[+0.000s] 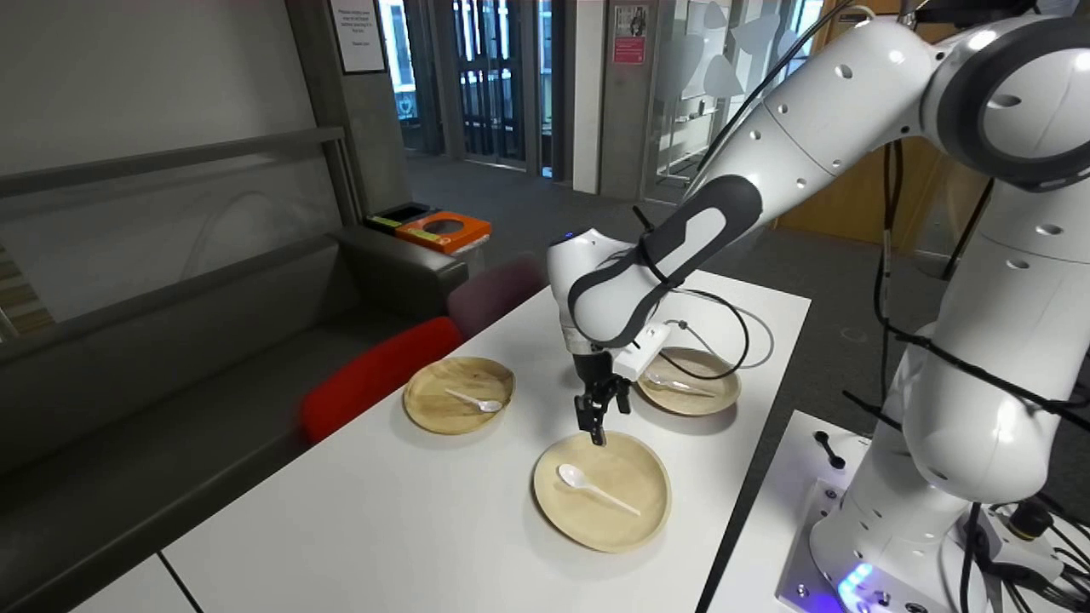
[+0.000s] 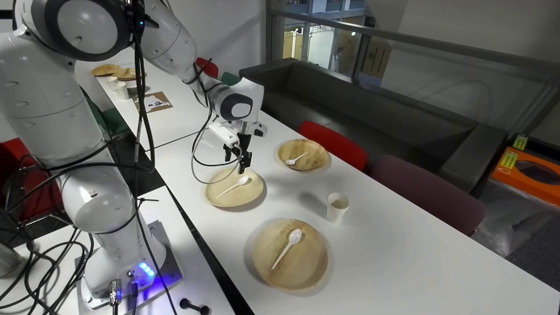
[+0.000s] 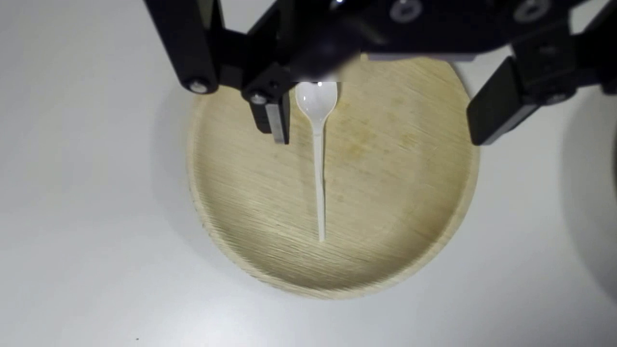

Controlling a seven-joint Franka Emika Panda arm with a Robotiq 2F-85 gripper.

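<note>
My gripper (image 1: 610, 417) hangs above the front wooden plate (image 1: 603, 526), near its far rim in exterior view 1. In the wrist view its fingers are spread wide with nothing held. Below them a white plastic spoon (image 3: 319, 156) lies on that plate, its bowl end nearest the gripper and partly covered by it. The spoon runs nearer the left finger (image 3: 277, 118) than the right. Exterior view 2 puts the gripper (image 2: 236, 160) over the same plate (image 2: 249, 197).
Another spoon rests in the wooden plate (image 1: 434, 409) by the red chair, and one more in the bowl-like plate (image 1: 705, 405) near the table's right edge. A paper cup (image 2: 336, 210) stands upright between these two. Loose cables hang from the arm. Open table lies around the plates.
</note>
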